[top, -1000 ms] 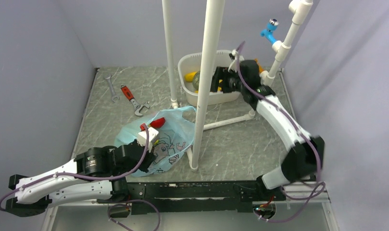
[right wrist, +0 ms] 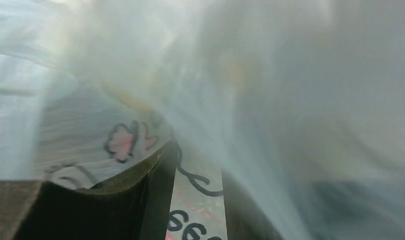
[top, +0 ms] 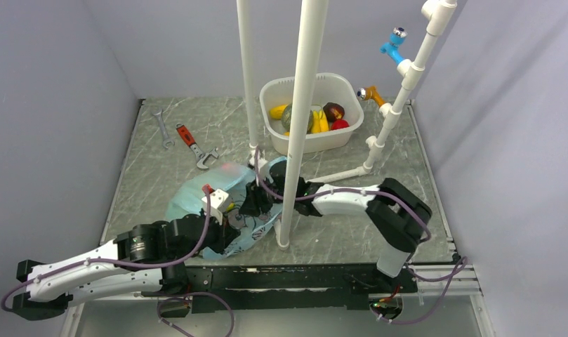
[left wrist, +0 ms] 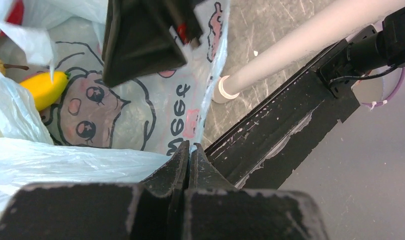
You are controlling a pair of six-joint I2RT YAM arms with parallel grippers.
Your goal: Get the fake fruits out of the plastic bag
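The light blue plastic bag (top: 189,196) lies on the counter, printed with drawings. Inside it a yellow fruit (left wrist: 44,90), a brownish fruit with a stem and a red item (left wrist: 12,20) show. My left gripper is shut on the bag's edge at the front. My right gripper (top: 249,205) is in the bag's mouth, above the yellow fruit; in the right wrist view its fingers stand a little apart, mostly blurred behind translucent plastic, and whether anything is between them is unclear.
A white basket (top: 323,144) of fake fruits stands at the back right. White pipes (top: 300,84) rise beside the bag, with taps at right. A wrench (top: 163,130) and an adjustable wrench (top: 189,140) lie at back left. The right front counter is clear.
My right arm has swung from over the basket down and left into the bag, whose plastic now partly covers the red item. My left gripper has stayed nearly still.
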